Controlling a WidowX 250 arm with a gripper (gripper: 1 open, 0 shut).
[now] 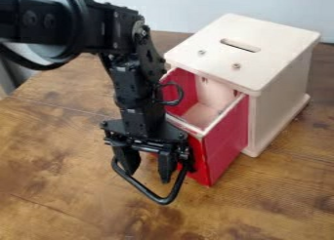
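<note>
My black gripper (147, 158) hangs low at the front of a red drawer (224, 143), beside its left front corner, with a black curved cable looping below it. Whether its fingers are open or shut, or hold anything, is hard to tell from this view. The drawer is pulled out from a pale wooden box (271, 90) with a slot and screws in its top. The visible inside of the drawer is pale wood and looks empty; part of it is hidden by my arm.
The wooden table (78, 185) is clear at the left, front and right. A white surface stands behind the table at the back.
</note>
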